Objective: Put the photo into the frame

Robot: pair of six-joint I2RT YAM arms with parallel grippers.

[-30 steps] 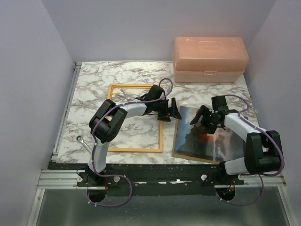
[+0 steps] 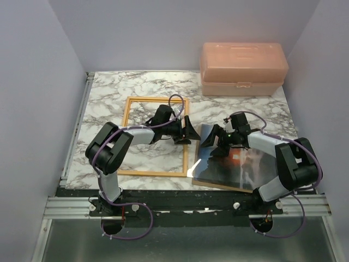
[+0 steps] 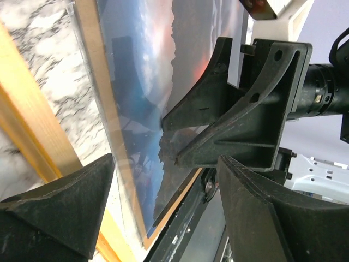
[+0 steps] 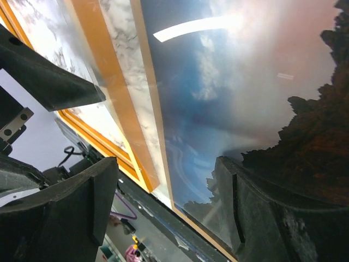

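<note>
A landscape photo (image 2: 238, 158), dark below and blue above, lies on a wooden-edged backing at the right. A clear sheet (image 4: 112, 82) reaches past the backing's left edge, over the right bar of the other wooden frame. That empty frame (image 2: 152, 173) lies flat at the left. My left gripper (image 2: 187, 140) hovers by the frame's right bar, its fingertips apart. Over the photo's left part is my right gripper (image 2: 213, 147), fingers also apart. In each wrist view, the backing's edge shows between the spread fingers. Whether either gripper touches the sheet is unclear.
A pink lidded box (image 2: 243, 65) stands at the back right. Grey walls close in both sides. Bare marble tabletop (image 2: 98, 120) lies behind the frame, and marble with my left arm over it lies left of it. The metal rail (image 2: 163, 202) runs along the front.
Both grippers have moved left. The photo's left edge now lies closer to the empty frame, and a pale clear corner shows beside it. The left arm has swung lower and leftward.
</note>
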